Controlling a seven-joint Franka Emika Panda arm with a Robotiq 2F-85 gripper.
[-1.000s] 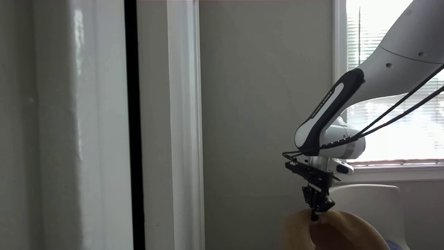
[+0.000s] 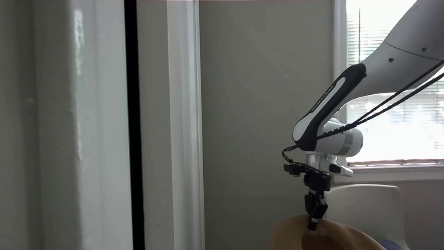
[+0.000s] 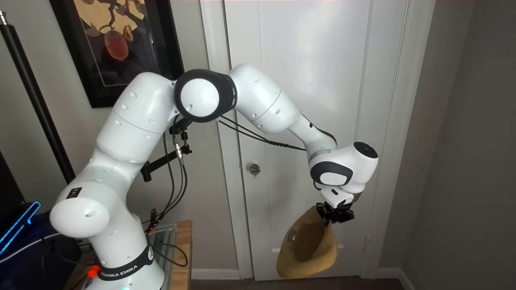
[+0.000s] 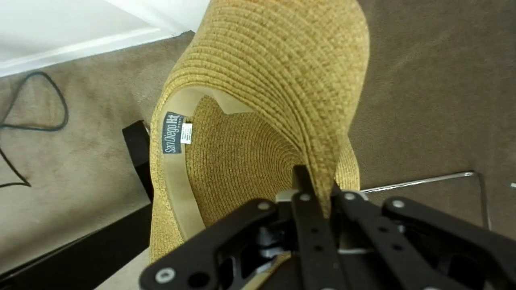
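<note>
A tan woven sun hat [image 3: 331,244] hangs by its brim from my gripper [image 2: 313,225], clear of the floor. In the wrist view the hat [image 4: 290,63] has its hollow crown turned toward the camera, with a cream inner band and a dark label [image 4: 172,133] showing. The black fingers [image 4: 312,227] are shut on a fold of the brim, one on each side of it. Exterior view 1 cuts off the lower part of the hat.
Behind the arm is a white door [image 3: 300,96] with a glass knob [image 3: 254,169]. A white chair [image 2: 366,204] stands near the window. On the carpet [image 4: 435,96] a thin metal rod [image 4: 421,182] and a dark cable [image 4: 60,99] show. A wooden table [image 3: 184,251] supports the arm's base.
The gripper and hat have turned somewhat and sit a little lower in exterior view 1. The hat has shifted slightly left there, still held by the brim.
</note>
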